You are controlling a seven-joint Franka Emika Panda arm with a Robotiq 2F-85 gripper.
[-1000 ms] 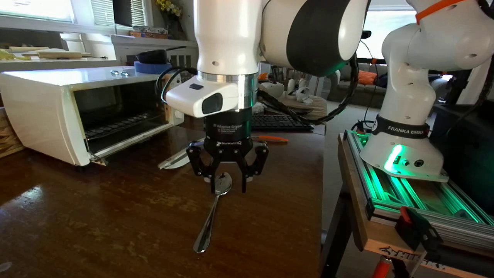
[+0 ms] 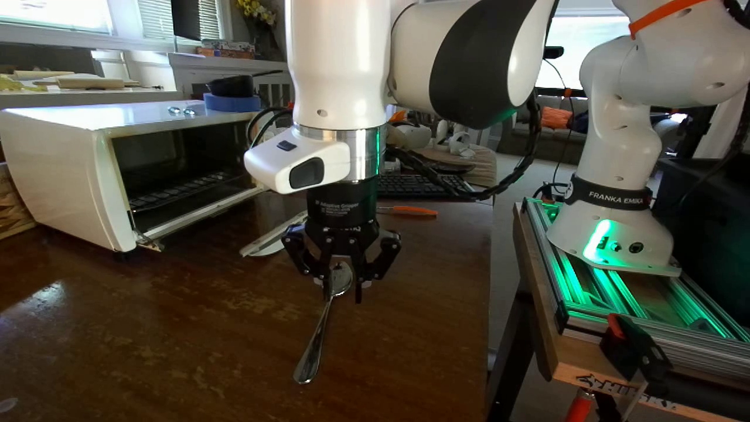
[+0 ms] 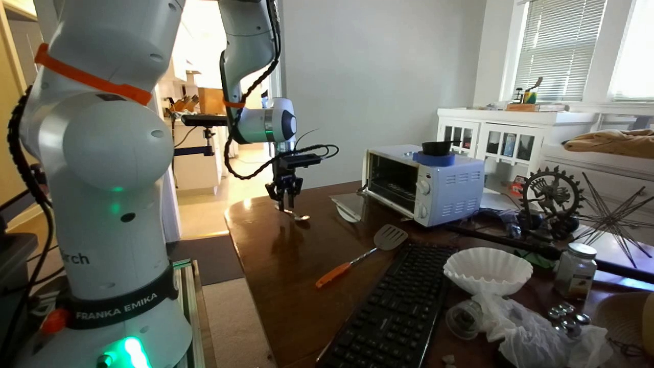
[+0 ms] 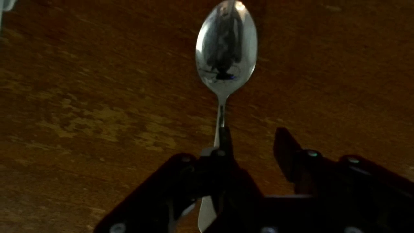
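A shiny metal spoon (image 2: 314, 344) lies on the brown wooden table; in the wrist view its bowl (image 4: 227, 46) points up the frame. Over it, pointing down, is my black gripper (image 2: 343, 298), part open. In the wrist view, the left finger (image 4: 226, 145) covers part of the handle, while the right finger (image 4: 285, 149) stands apart over bare wood. The gap between the fingertips lies to the right of the handle and looks empty. Whether the left fingertip touches the spoon cannot be told.
A white toaster oven (image 3: 453, 190) with its door down stands on the table. A slotted spatula (image 3: 361, 257) with an orange handle, a white-edged flat piece (image 3: 349, 211) and a black keyboard (image 3: 392, 306) lie around. Bare wood surrounds the spoon.
My gripper has come lower and slightly left in exterior view 1, and its fingers have drawn closer together. The spoon stays in the same place.
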